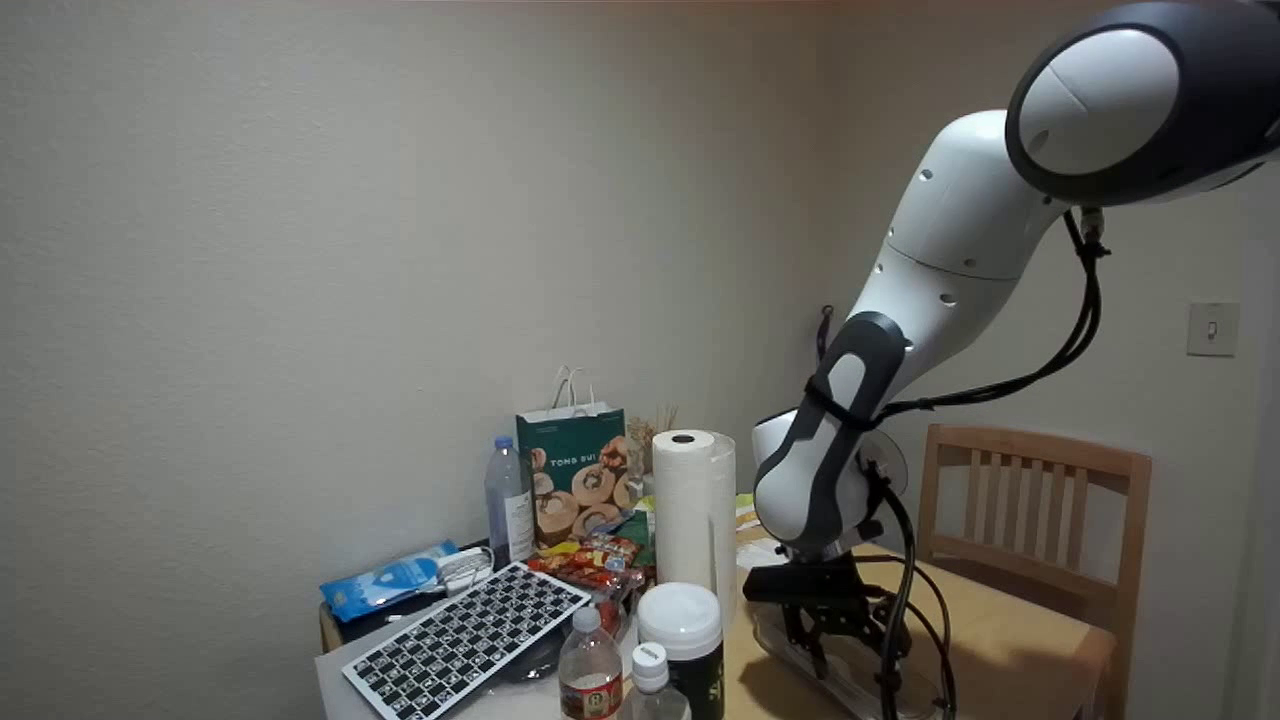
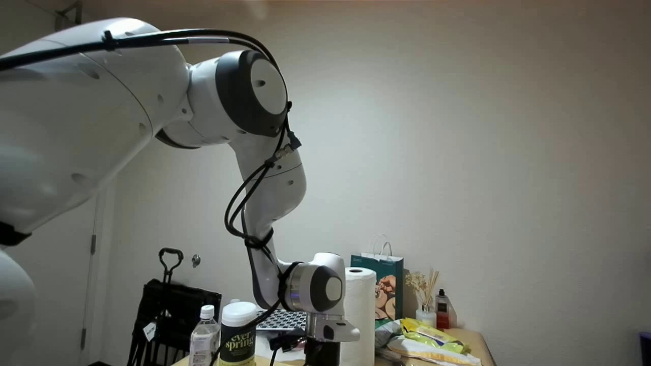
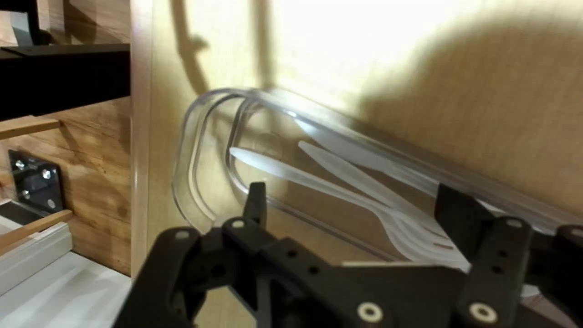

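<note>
In the wrist view a clear plastic tray (image 3: pixel 188 158) with rounded ends lies slantwise on the wooden table. Several pale plastic utensils rest in it: one long piece (image 3: pixel 306 177) tapers toward the left, another utensil (image 3: pixel 355 174) lies next to it, and a third (image 3: pixel 333 143) lies along the far wall. My gripper stands open, its fingers (image 3: pixel 255 203) spread to either side of the utensils. Nothing shows gripped. Exterior view 1 has the gripper (image 1: pixel 828 654) low over the tray; exterior view 2 cuts off its fingertips.
A paper towel roll (image 1: pixel 684 516), a white-lidded canister (image 1: pixel 680 618) and bottles, including one with a red label (image 1: pixel 590 672), crowd the side of my gripper. A checkered board (image 1: pixel 468 642) lies farther left. Bare table (image 1: pixel 996 636) extends toward the wooden chair (image 1: pixel 1038 504).
</note>
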